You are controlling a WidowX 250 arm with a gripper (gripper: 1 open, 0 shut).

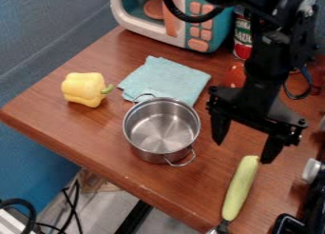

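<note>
My black gripper (pixel 244 152) hangs open above the wooden table at the right, its fingers apart over the area just beside the pot, above the upper end of a pale yellow elongated vegetable (pixel 240 187), which lies on the table with nothing gripping it. A steel pot (pixel 162 133) with two wire handles stands at the middle, left of the gripper, and looks empty.
A yellow bell pepper (pixel 84 88) sits at the left. A blue cloth (pixel 166 78) lies behind the pot. A toy microwave (pixel 172 19), a can (pixel 242 33) and red objects stand at the back. Bottles line the right edge.
</note>
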